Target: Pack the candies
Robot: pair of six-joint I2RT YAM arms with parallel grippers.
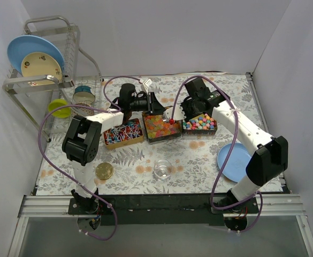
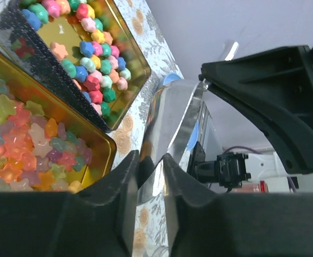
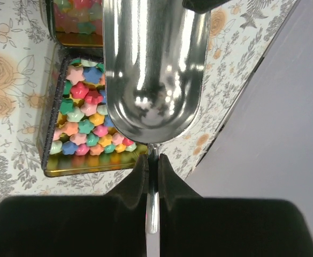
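My right gripper is shut on the handle of a shiny metal scoop (image 3: 153, 64), whose bowl looks empty in the right wrist view. Over the middle tray, the scoop (image 1: 168, 113) reaches toward my left gripper (image 1: 157, 110). In the left wrist view the scoop (image 2: 169, 120) lies close to that gripper's fingertips, which stand part open; contact cannot be made out. Three trays hold candies: wrapped ones in the left tray (image 1: 125, 143), translucent star gummies (image 1: 161, 128) in the middle, and bright solid stars (image 1: 200, 123) on the right.
In front of the trays stands a clear glass jar (image 1: 162, 169), with a gold lid (image 1: 104, 171) to its left. A blue plate (image 1: 235, 163) lies at the right. A dish rack (image 1: 70, 53) fills the left back. The front of the table has free room.
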